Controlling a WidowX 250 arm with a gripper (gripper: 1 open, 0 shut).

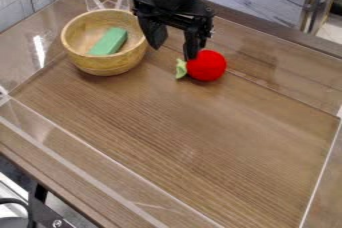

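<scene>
A black gripper [175, 32] hangs over the upper middle of the table, its two fingers apart and pointing down, with nothing seen between them. Just below and to its right lies a red round object [206, 65], with a small light green piece [181, 70] at its left side. To the gripper's left stands a tan bowl [90, 58] holding a green block [108, 40].
The wooden table [187, 152] is bare across its front half and right side. A pale wall or panel edge runs along the top left, and a wooden ledge sits at the top right corner. A black cable shows at the bottom left.
</scene>
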